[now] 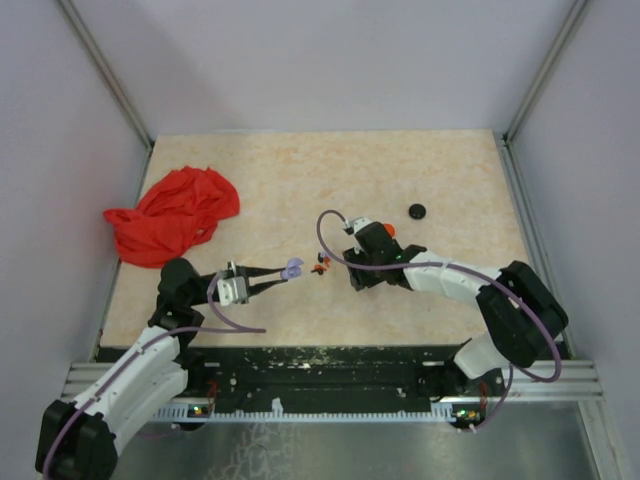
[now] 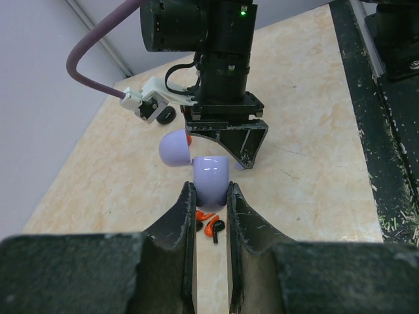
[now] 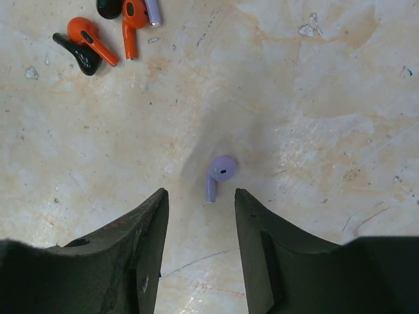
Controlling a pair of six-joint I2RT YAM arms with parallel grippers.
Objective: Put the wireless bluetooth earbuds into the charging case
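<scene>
My left gripper is shut on the lavender charging case, whose lid is open; in the top view the case sits left of the small earbuds. My right gripper is part open and points down over a lavender earbud lying on the table, nothing between its fingers. Orange earbuds, black earbuds and a lavender stem lie at the upper left of the right wrist view.
A red cloth lies at the left of the table. An orange round case is behind my right gripper, and a black round case lies further back right. The back middle of the table is clear.
</scene>
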